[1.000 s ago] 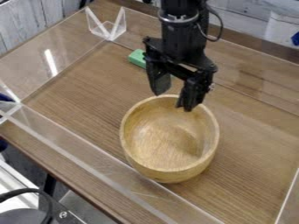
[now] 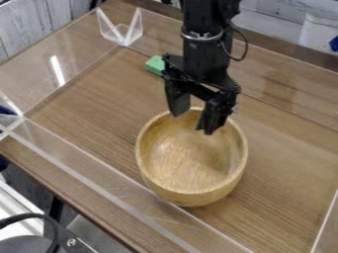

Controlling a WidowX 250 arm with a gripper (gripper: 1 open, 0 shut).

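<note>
My gripper (image 2: pixel 196 107) is a black mechanism at the centre, pointing down with its fingers spread open over the back rim of a round tan bowl (image 2: pixel 189 175). I see nothing between the fingers. The bowl looks empty and stands on the wooden table (image 2: pixel 73 119); the arm hides part of its back rim. A small green object (image 2: pixel 154 65) lies behind the gripper, just left of the arm.
A clear plastic piece (image 2: pixel 119 30) stands at the back left. Transparent strips run along the left side, and dark cabling lies at the bottom left. The table right of the bowl is clear.
The arm and gripper have shifted slightly, with the upper arm a little more upright. The bowl and green object look unmoved.
</note>
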